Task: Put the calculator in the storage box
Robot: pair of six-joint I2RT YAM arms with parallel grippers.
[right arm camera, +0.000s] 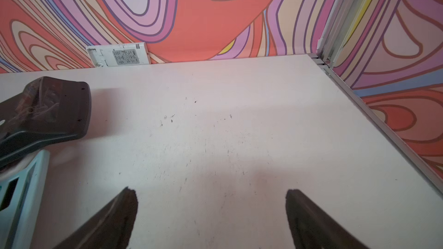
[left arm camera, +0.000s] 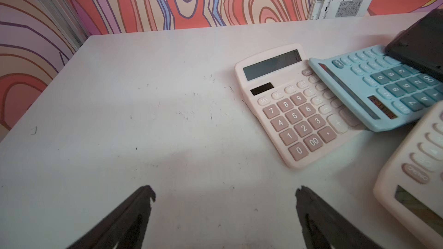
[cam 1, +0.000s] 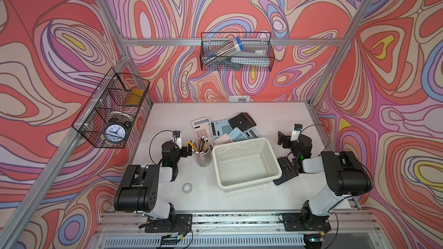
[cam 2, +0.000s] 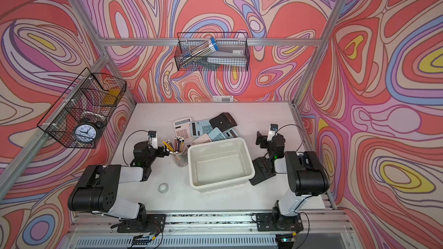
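Several calculators are piled at the back centre: a pink calculator [left arm camera: 300,124], a blue calculator [left arm camera: 373,83], another pink one [left arm camera: 410,170] and a dark calculator [right arm camera: 46,110] on top. The white storage box [cam 1: 246,166] stands empty in front of them. My left gripper [cam 1: 183,152] is left of the pile, open, with nothing between its fingers in the left wrist view. My right gripper [cam 1: 284,140] stands open and empty right of the box. A black object [cam 1: 285,171], possibly another calculator, lies beside the box, partly under the right arm.
A pen cup [cam 1: 203,157] stands between the left gripper and box; a small round clear item [cam 1: 187,187] lies front left. Wire baskets [cam 1: 237,60] hang at back and left. The table's back left and back right are clear.
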